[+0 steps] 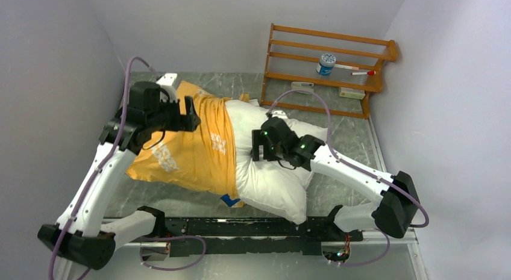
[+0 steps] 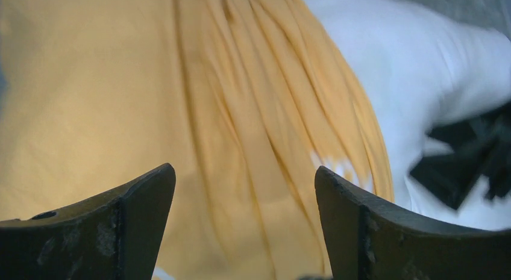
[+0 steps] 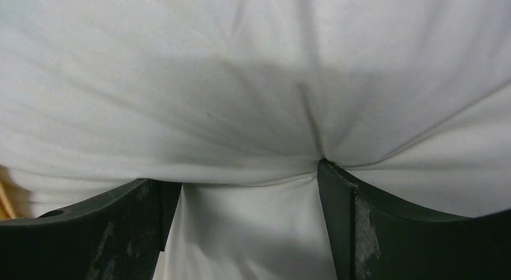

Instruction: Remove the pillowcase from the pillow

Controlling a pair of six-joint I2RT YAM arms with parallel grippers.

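Note:
The yellow pillowcase (image 1: 205, 159) covers the left part of the pillow and lies in long folds in the left wrist view. The white pillow (image 1: 274, 192) is bare on the right. My left gripper (image 1: 187, 114) is open above the pillowcase, its fingers apart with nothing between them. My right gripper (image 1: 260, 146) is down on the white pillow; in the right wrist view its fingers stand apart, pressed into the fabric (image 3: 253, 111), with white cloth between them. Whether it grips that cloth is unclear.
A wooden rack (image 1: 325, 75) at the back right holds a blue tub (image 1: 326, 66), markers and small boxes. Grey walls surround the tabletop (image 1: 349, 171), which shows bare at the right and along the back.

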